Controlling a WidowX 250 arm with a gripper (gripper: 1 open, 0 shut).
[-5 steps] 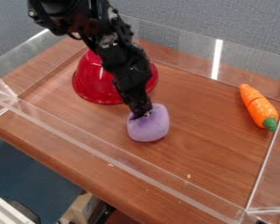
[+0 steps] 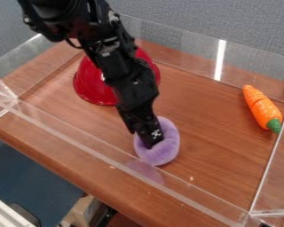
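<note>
My black gripper [image 2: 147, 131] reaches down from the upper left onto a purple object [image 2: 161, 151] near the middle of the wooden surface [image 2: 209, 168]. Its fingertips overlap the object's upper left part; whether they are closed on it cannot be told. The purple object looks like an oval, part of it hidden by the fingers.
A red bowl-like object [image 2: 92, 86] sits behind the arm. An orange plastic toy carrot [image 2: 261, 106] lies at the right. Clear low walls edge the wooden surface. The area between the purple object and the carrot is free.
My gripper has come forward and down over the purple object, covering more of it. The object has shifted slightly toward the front.
</note>
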